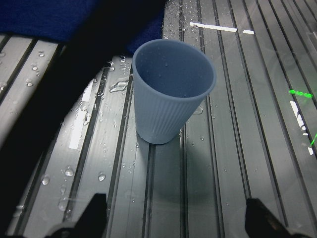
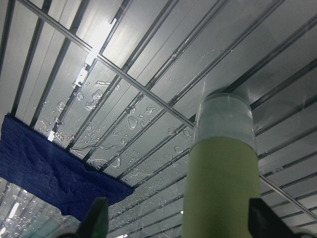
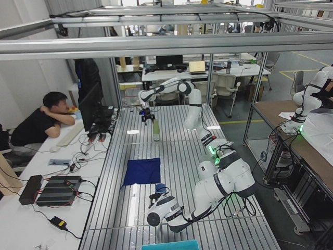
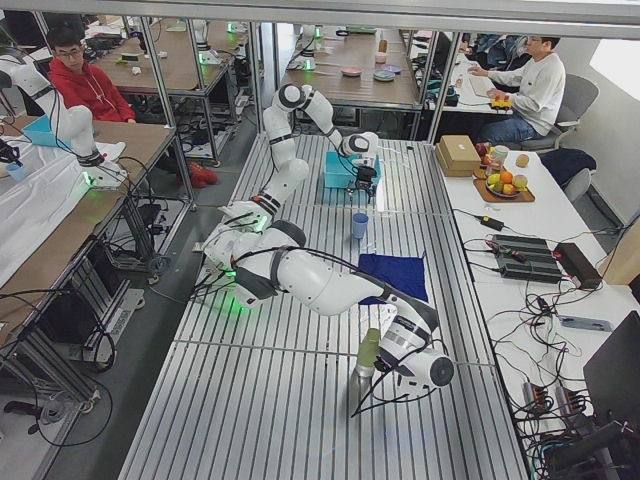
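A blue cup (image 1: 168,119) stands on the wet slatted table, just ahead of my left gripper, whose dark fingers are apart with nothing between them. In the camera right view the cup (image 4: 360,226) is near the left gripper (image 4: 362,180). A green-and-clear bottle (image 2: 221,183) stands upright just in front of my right gripper, which is open around empty space beside it. In the camera left view this bottle (image 3: 156,133) is at the far end, with the right gripper (image 3: 146,117) just above and beside it.
A dark blue cloth (image 3: 141,172) lies between cup and bottle. A teal bin (image 4: 335,165) sits at the table's end near the left arm. The table has water drops and much bare space. A side desk (image 3: 62,219) holds electronics and cables.
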